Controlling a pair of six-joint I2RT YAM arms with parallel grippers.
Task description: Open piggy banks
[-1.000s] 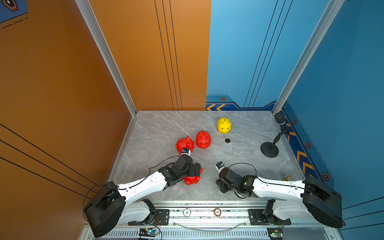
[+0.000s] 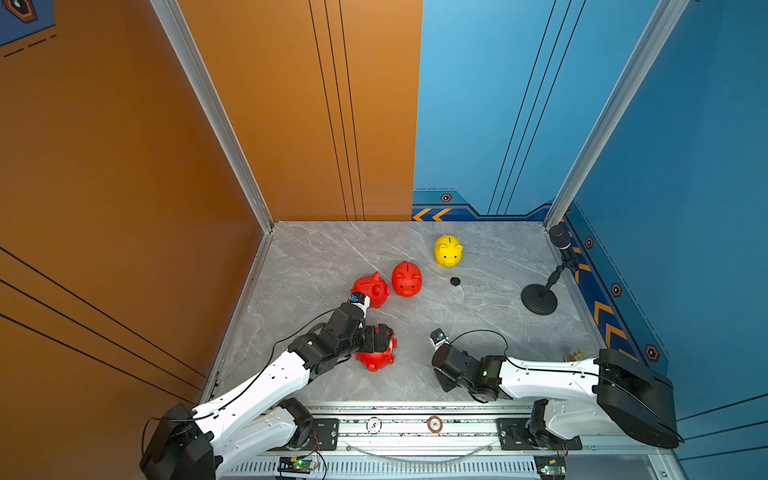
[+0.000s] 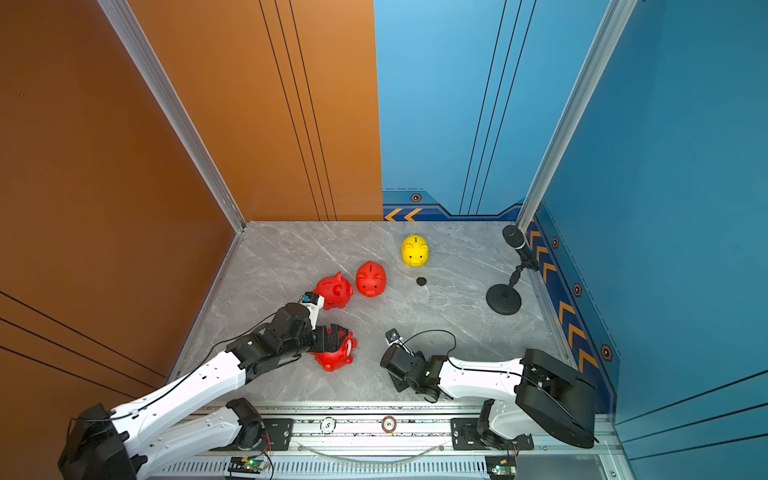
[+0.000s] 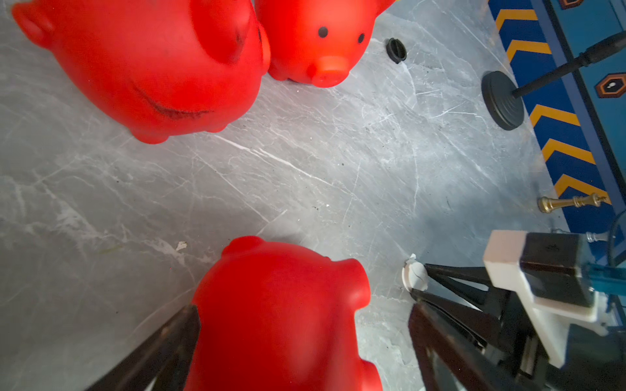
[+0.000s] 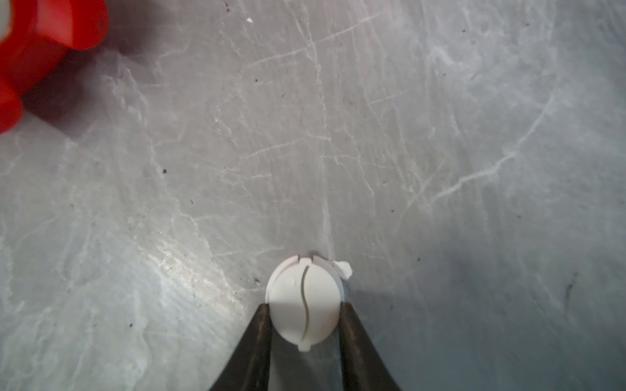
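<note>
A red piggy bank (image 4: 280, 306) lies on its side at the front centre, below my left gripper, whose open fingers stand either side of it. My right gripper is low over the table, part open, its fingertips at either side of a white round slotted cap (image 5: 293, 299) on the marble. Two more red piggy banks (image 2: 406, 280) (image 2: 369, 288) stand behind, and a yellow piggy bank (image 2: 448, 249) stands at the back.
A small black cap (image 2: 455, 281) lies in front of the yellow bank. A microphone stand (image 2: 539, 297) is at the right; a gold chess piece (image 4: 557, 203) is near the right wall. The back left of the marble table (image 2: 304, 248) is clear.
My left arm and the front red piggy bank have moved left. My right gripper has shifted slightly left and down toward the front.
</note>
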